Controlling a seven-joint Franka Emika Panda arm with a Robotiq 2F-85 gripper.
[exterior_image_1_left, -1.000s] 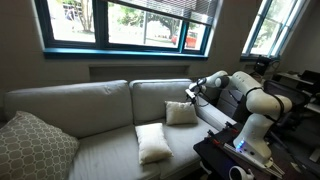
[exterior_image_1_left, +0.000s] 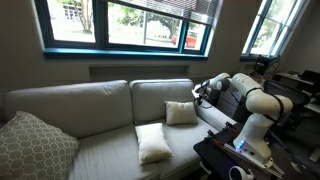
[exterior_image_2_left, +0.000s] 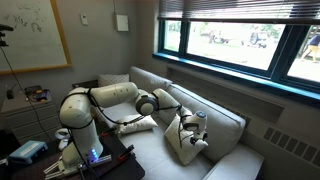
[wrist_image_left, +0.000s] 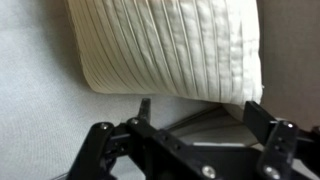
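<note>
Pale ribbed pillow (wrist_image_left: 165, 45) fills the upper middle of the wrist view, its lower edge just beyond my gripper. The fingers stand open, with a dark finger (wrist_image_left: 145, 108) on the left, and nothing shows gripped between them. From the front, this pillow (exterior_image_1_left: 181, 113) leans against the sofa's backrest at its right end, and my gripper (exterior_image_1_left: 198, 97) is by its upper right corner. Exterior view 2 has the gripper (exterior_image_2_left: 196, 131) beside the upper part of the leaning pillow (exterior_image_2_left: 178, 143); whether they touch, I cannot tell.
A second pale pillow (exterior_image_1_left: 153, 143) rests on the sofa seat, and a patterned cushion (exterior_image_1_left: 35, 150) sits at the left end. Behind the sofa backrest (exterior_image_1_left: 75, 107) are the wall and window (exterior_image_1_left: 130, 25). Bare seat (exterior_image_1_left: 105, 158) lies between the pillows and cushion.
My gripper has shifted slightly right and down in exterior view 1, toward the sofa's right end. The pillows look unmoved.
</note>
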